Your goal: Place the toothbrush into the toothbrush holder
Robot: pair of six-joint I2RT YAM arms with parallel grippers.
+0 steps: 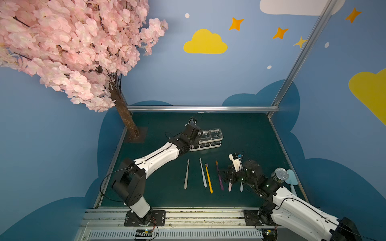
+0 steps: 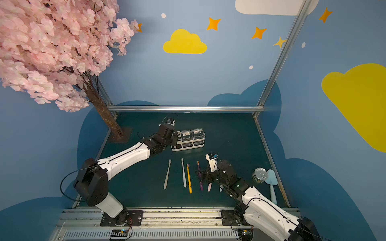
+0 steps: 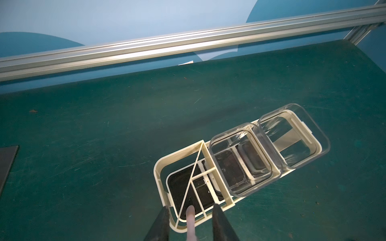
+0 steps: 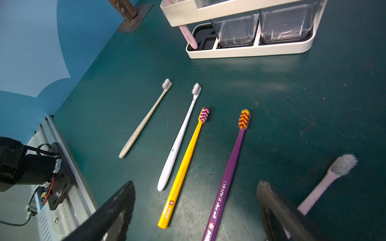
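Note:
The toothbrush holder (image 3: 160,188) has a cream frame with a divided left section and two clear cups. In that left section stands a pink toothbrush (image 4: 188,37), tilted, its lower end on the base tray. My left gripper is open, a finger on either side of the pink toothbrush with visible gaps. Over the row of brushes hangs my right gripper, open and empty. Below it lie a beige (image 4: 144,120), a white (image 4: 179,138), a yellow (image 4: 185,168) and a purple toothbrush (image 4: 231,166), with a pale pink one (image 4: 321,188) to the right.
A metal can (image 1: 280,174) and a light-blue paddle-shaped tool (image 1: 292,178) sit at the right edge. A tree trunk (image 1: 122,108) rises at the back left. Green tabletop (image 1: 249,132) is otherwise clear right of the holder.

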